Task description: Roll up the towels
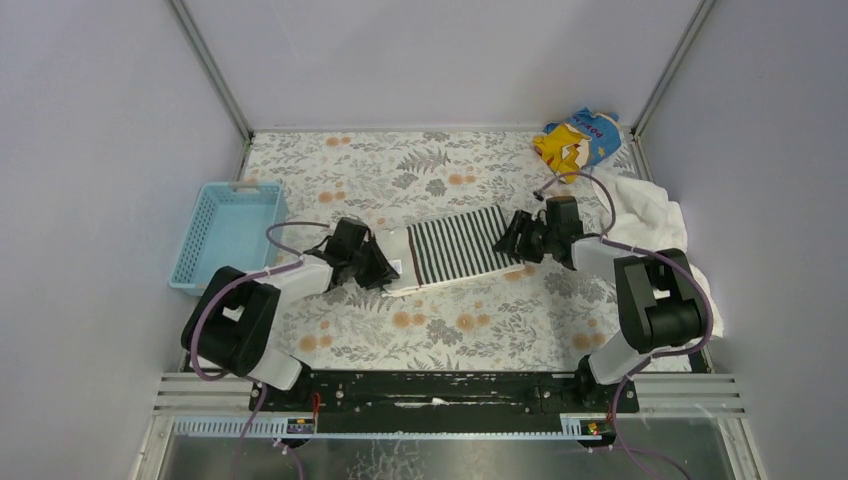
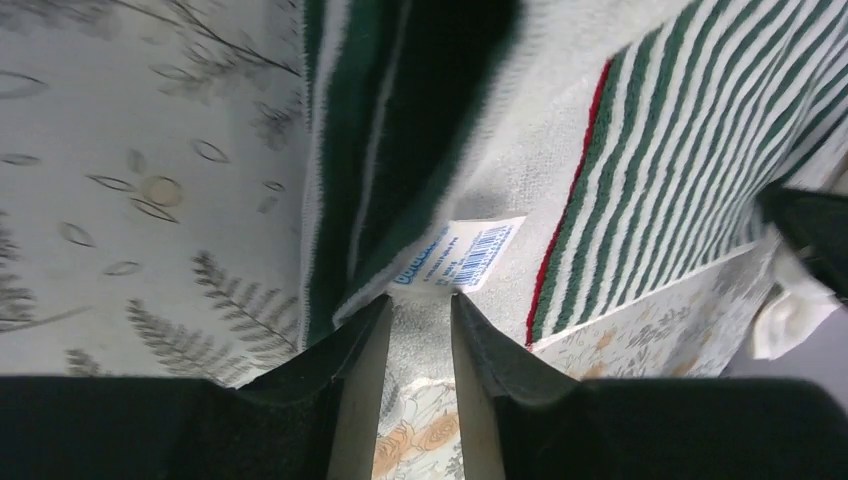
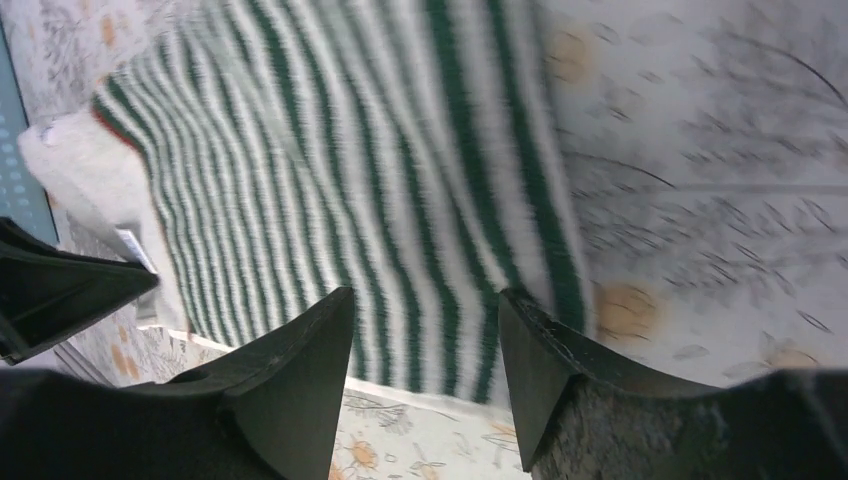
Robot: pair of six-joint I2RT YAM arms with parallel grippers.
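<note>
A folded towel with dark green and white stripes (image 1: 455, 248) lies flat across the middle of the table, its plain white end and a label (image 2: 462, 252) to the left. My left gripper is down at that left end, part open, its fingertips close by the label and the turned-up dark edge (image 2: 360, 170). Whether cloth lies between those fingers is hard to see. Over the towel's right end, my right gripper stands open, with striped cloth beneath and between its fingers; its right fingertip is near the towel's edge.
At the left sits a light blue basket (image 1: 225, 240), empty. White cloths (image 1: 640, 215) are heaped along the right side, below a blue and yellow bag (image 1: 580, 140). Patterned table surface is free behind and in front of the towel.
</note>
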